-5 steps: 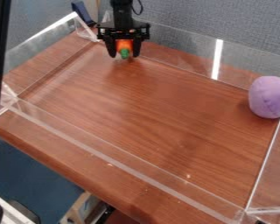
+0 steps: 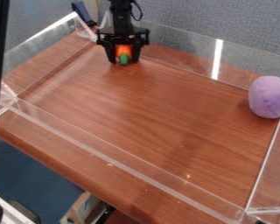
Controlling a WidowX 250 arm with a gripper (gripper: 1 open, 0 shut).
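Note:
My black gripper (image 2: 123, 54) is at the back left of the wooden table (image 2: 143, 131), down over a small orange object with a green part (image 2: 123, 51) that looks like a toy carrot or similar. The object sits between the fingers; whether they grip it is hard to tell. A purple rounded object (image 2: 269, 96), like a toy eggplant, rests at the right side of the table.
Clear plastic walls (image 2: 154, 179) edge the table on its sides. The middle and front of the wooden surface are bare. A grey wall stands behind.
The gripper and the orange object are very slightly lower than a second ago; otherwise little differs.

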